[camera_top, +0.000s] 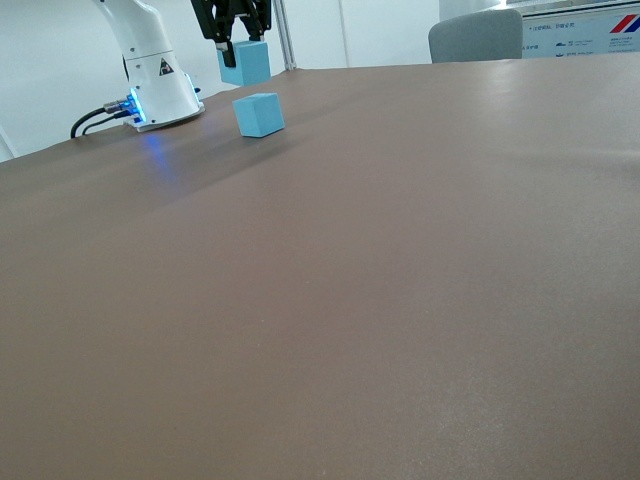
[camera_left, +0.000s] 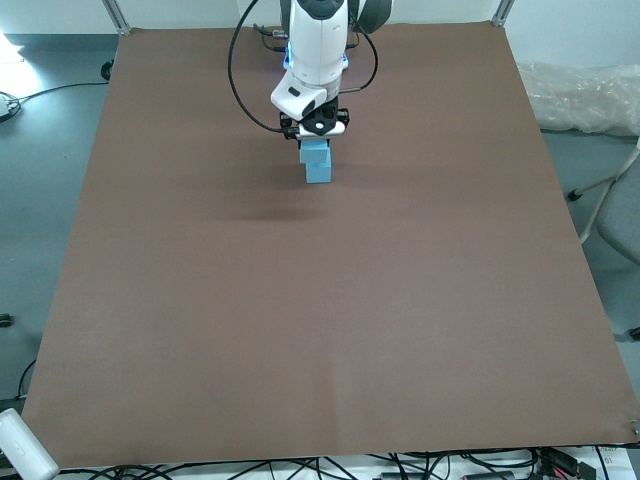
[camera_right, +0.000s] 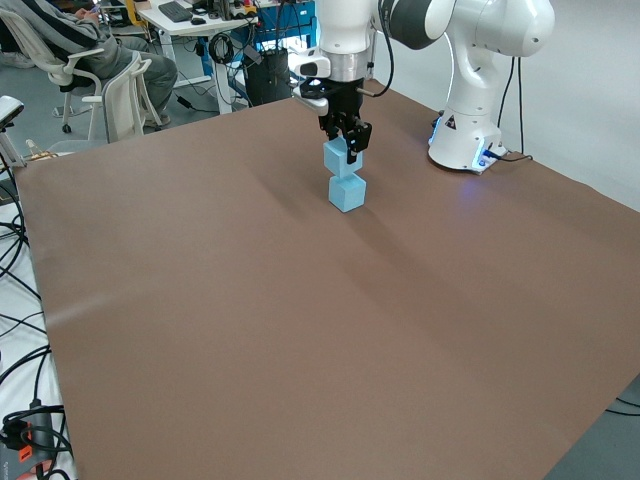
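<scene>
The black gripper (camera_top: 245, 45) hangs over the far end of the brown table (camera_left: 330, 300), shut on an upper light-blue cube (camera_top: 244, 64), which is raised above the tabletop. A second light-blue cube (camera_top: 259, 115) rests on the table; in the top view it stands lower and nearer the camera. In the left view the held cube (camera_left: 314, 151) partly covers the lower cube (camera_left: 318, 174). In the right view the held cube (camera_right: 340, 157) appears just over the resting cube (camera_right: 347, 191), the gripper (camera_right: 344, 142) above both.
The white robot base (camera_right: 465, 140) stands at the table's edge beside the cubes. The rest of the tabletop is bare. Cables (camera_right: 30, 350) run along one table edge, and chairs (camera_right: 125, 105) stand outside it.
</scene>
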